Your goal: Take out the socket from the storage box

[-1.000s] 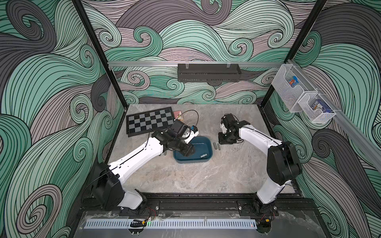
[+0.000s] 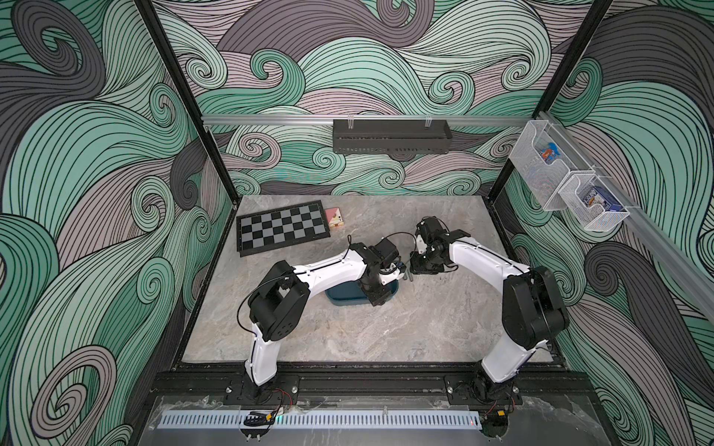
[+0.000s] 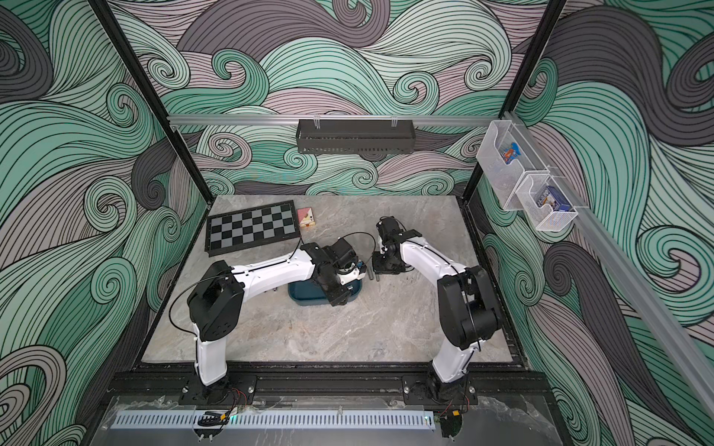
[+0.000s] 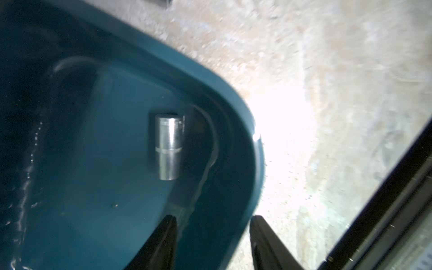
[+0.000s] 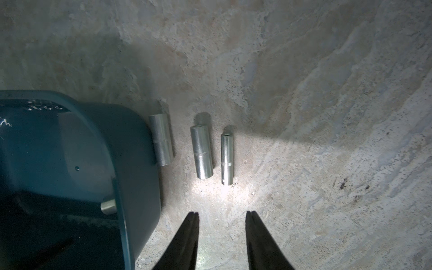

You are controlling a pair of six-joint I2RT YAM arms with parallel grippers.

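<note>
A silver socket (image 4: pixel 169 147) lies on the floor of the blue storage box (image 4: pixel 252 135), close to its rounded corner in the left wrist view. In the right wrist view, only one end of that socket (image 5: pixel 108 206) shows past the rim. My left gripper stands open above the box's edge, apart from the socket and with nothing between its fingers. My right gripper hangs over the table to the right of the box, its fingers apart and the gap empty. Three more sockets (image 5: pixel 201 152) lie on the table beside the box.
Behind the box to the left lies a checkered board (image 2: pixel 282 227) with a small pink book (image 2: pixel 334 217) beside it. The two grippers stand close together, only the left one above the box's right end. Bare table stretches in front and to the right.
Over the last second my left arm has swung right, from the box's left part to over its right end, now covering the socket from above. The right arm has shifted only slightly.
</note>
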